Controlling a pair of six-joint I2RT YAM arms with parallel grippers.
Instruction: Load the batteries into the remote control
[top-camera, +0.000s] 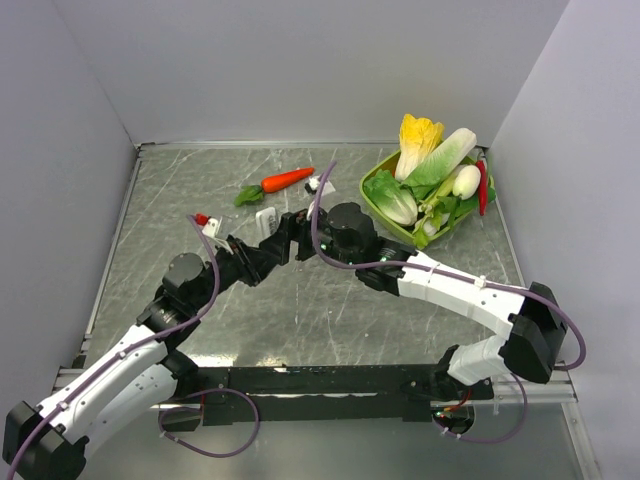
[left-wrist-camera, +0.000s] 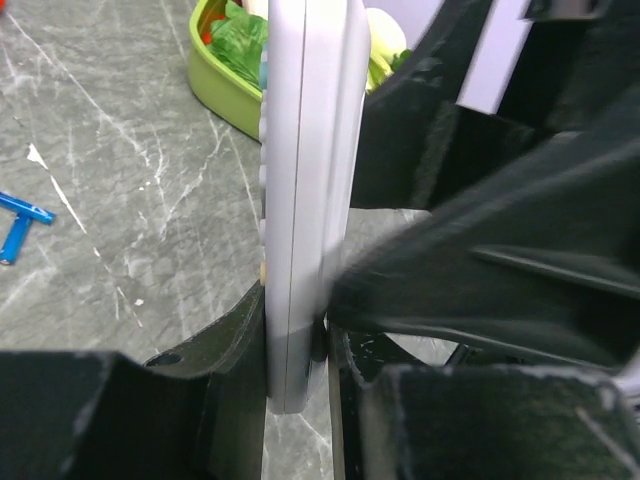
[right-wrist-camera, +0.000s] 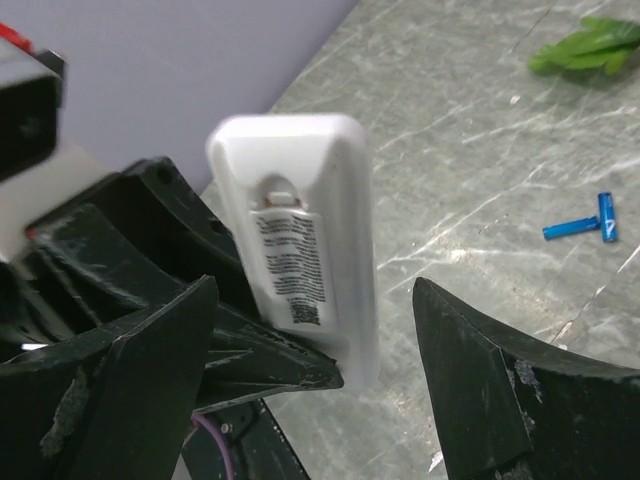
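Upright, the white remote control (left-wrist-camera: 305, 190) is clamped near its lower end by my left gripper, which is shut on it. In the right wrist view the remote's back (right-wrist-camera: 240, 190) faces the camera, with a small latch above a printed label. My right gripper is part open, its fingers to either side of the remote, with a clear gap on the right. In the top view it (top-camera: 290, 238) is close against the left gripper (top-camera: 262, 258). Two blue batteries (right-wrist-camera: 570, 228) (right-wrist-camera: 607, 217) lie on the table, nearly touching.
A green basket of vegetables (top-camera: 372, 212) stands at the back right. A carrot (top-camera: 288, 179) and a leafy green (top-camera: 249, 195) lie at the back. The table's front middle (top-camera: 330, 320) is clear, while the two grippers crowd each other round the remote.
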